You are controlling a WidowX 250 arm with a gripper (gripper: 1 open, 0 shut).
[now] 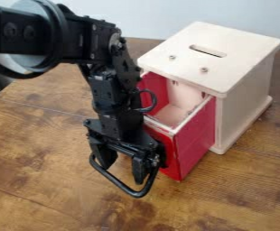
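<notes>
A pale wooden box with a slot and screws in its lid stands at the right. Its red-fronted drawer is pulled out toward the front left, and the pale inside that shows holds nothing I can see. My black gripper hangs low at the drawer's front, beside or against the red panel. Whether its fingers are open, shut or on something is unclear in this view.
The wooden table is clear at the left and front. A white wall stands behind, and a grey edge shows at the far left.
</notes>
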